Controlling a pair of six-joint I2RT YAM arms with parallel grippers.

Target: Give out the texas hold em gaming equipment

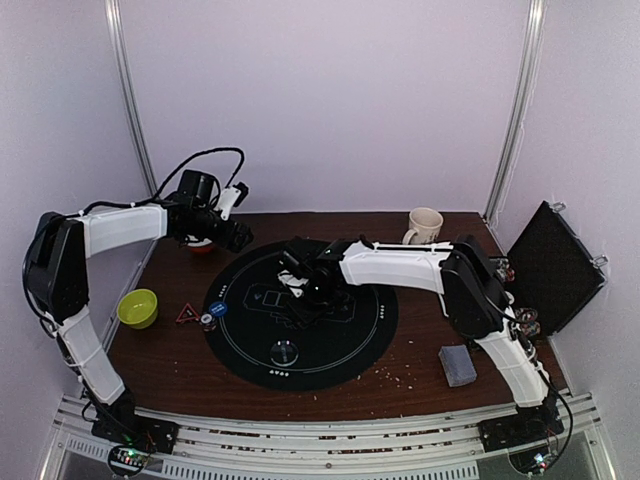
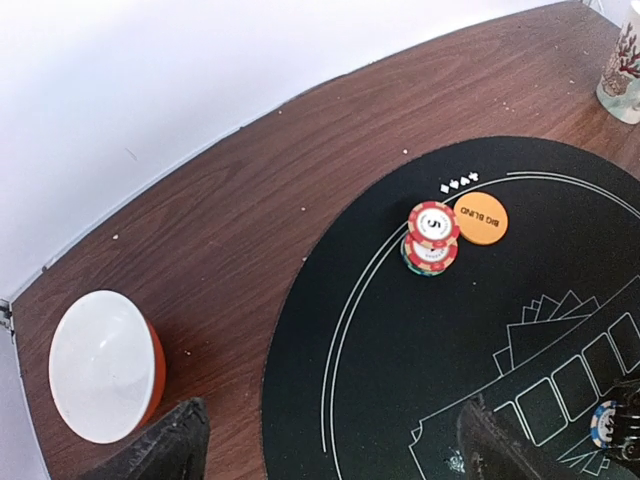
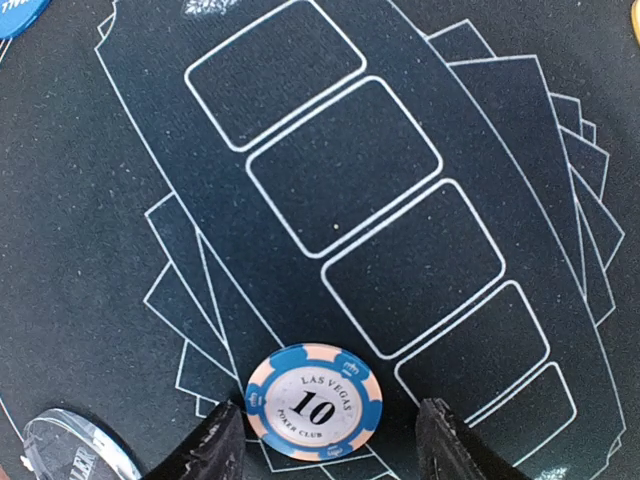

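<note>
A blue-and-orange 10 chip [image 3: 314,402] lies on the black mat [image 1: 345,355], whose middle is partly covered by my right arm in the top view. My right gripper is over it, fingers apart on either side of the chip. Red 5 chips [image 2: 433,238] stand stacked on the mat against the orange BIG BLIND button [image 2: 481,218]. Beyond the mat's left edge, my left gripper is open and empty. At the mat's left are a blue button [image 1: 217,309] and red chips [image 1: 208,321]. A clear disc [image 1: 284,353] rests near the front.
A white-and-orange bowl [image 2: 105,365] stands back left, a green bowl [image 1: 138,308] front left. The mug [image 1: 424,225] is at the back. My right arm partly hides the chip case [image 1: 525,320]; a card deck [image 1: 457,366] lies front right. Front table edge is mostly clear.
</note>
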